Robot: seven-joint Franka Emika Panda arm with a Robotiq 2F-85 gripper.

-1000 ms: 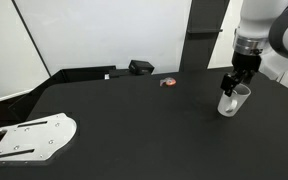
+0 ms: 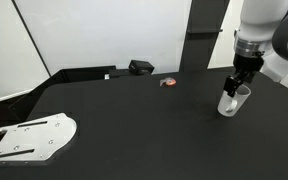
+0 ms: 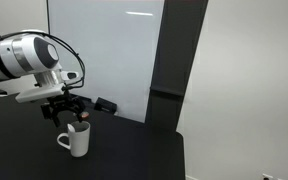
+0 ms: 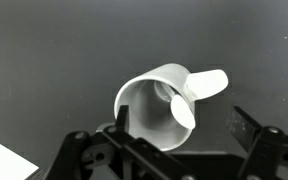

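Note:
A white mug (image 2: 234, 103) stands upright on the dark table at the right in exterior view 1, and its handle (image 4: 207, 84) points to the upper right in the wrist view. Inside it leans a slim white object with a rounded end (image 4: 182, 112), perhaps a spoon; its lower part is hard to make out. Just over the mug's rim hangs my gripper (image 3: 66, 106), pointing down. In the wrist view the fingers are open, one finger (image 4: 122, 117) at the left of the mug and the other (image 4: 241, 125) off to its right. Nothing is held.
A small orange-and-grey item (image 2: 168, 81) and a black box (image 2: 141, 67) sit toward the back. At the left edge lies a white slotted plate (image 2: 32, 138). The middle of the dark table (image 2: 134, 125) is clear.
The arm above the mug has shifted very slightly at most. The mug and the other things have stayed where they were.

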